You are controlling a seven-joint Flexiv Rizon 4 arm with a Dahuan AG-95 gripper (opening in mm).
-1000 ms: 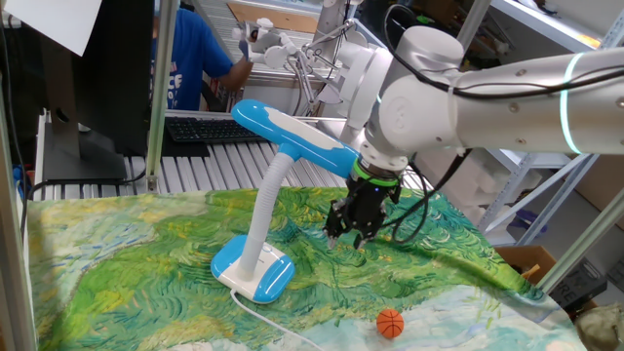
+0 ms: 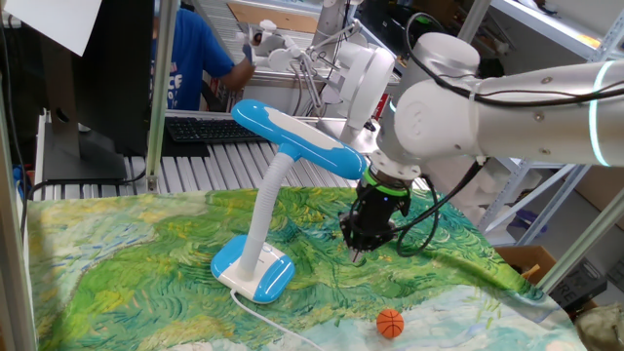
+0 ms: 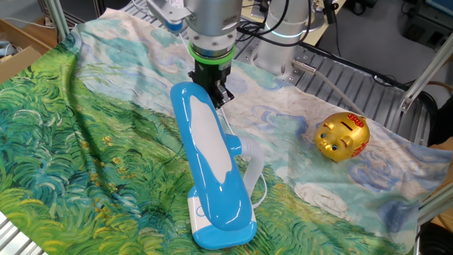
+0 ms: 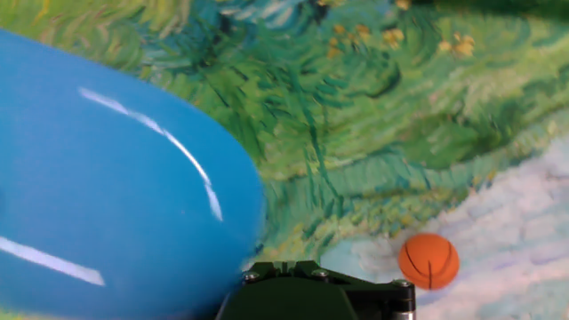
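Note:
My black gripper [image 2: 357,255] hangs above the cloth beneath the right end of the lamp head [image 2: 302,139]. In the wrist view the gripper shows at the bottom edge, one finger's linkage jutting out to the right, so the fingers look open; the other side is behind the lamp's blue head [image 4: 116,187]. Nothing shows held. The blue and white desk lamp [image 3: 207,152] stands upright on its base [image 2: 255,276], its head close in front of my gripper. A small orange basketball [image 2: 390,323] lies on the cloth, clear of the gripper; the wrist view shows this ball [image 4: 429,261] at lower right.
A golden piggy bank [image 3: 342,137] sits on the cloth on the right in the second exterior view. The lamp's white cable [image 2: 275,325] runs toward the front edge. Open cloth [image 2: 127,283] spreads left of the lamp. A person sits behind the table.
My gripper has turned, so its two open fingers now look together in the first exterior view. It has dipped slightly and moved right. Lamp and ball have stayed put.

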